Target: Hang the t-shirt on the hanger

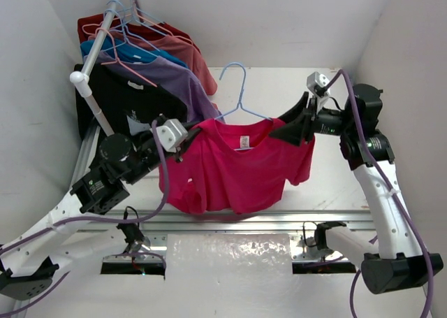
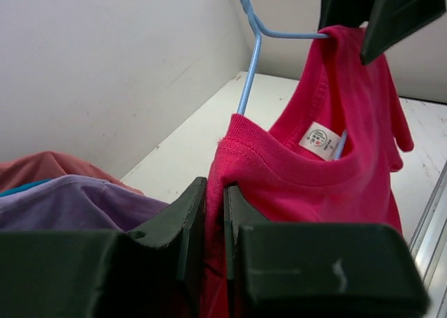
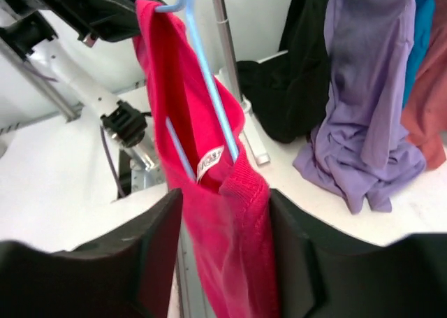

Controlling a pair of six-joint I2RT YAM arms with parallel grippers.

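Note:
The red t-shirt (image 1: 244, 171) hangs spread between both arms, its collar and white label (image 2: 320, 140) facing up. A blue hanger (image 1: 241, 98) sits inside the neck, hook upward, its two arms running under the shoulders. In the left wrist view the left gripper is shut on the shirt's left-hand shoulder, cloth pinched between its fingers. At the opposite shoulder, the right gripper has its fingers parted, one on each side of the cloth, with a gap beside the red fabric (image 3: 246, 199). The hanger's ends are hidden under the cloth.
A white rail (image 1: 94, 59) at the back left carries several hung shirts, including a black one (image 1: 133, 98) and a purple one (image 1: 183, 91) close behind the left gripper. The white surface (image 1: 335, 185) at the right is bare.

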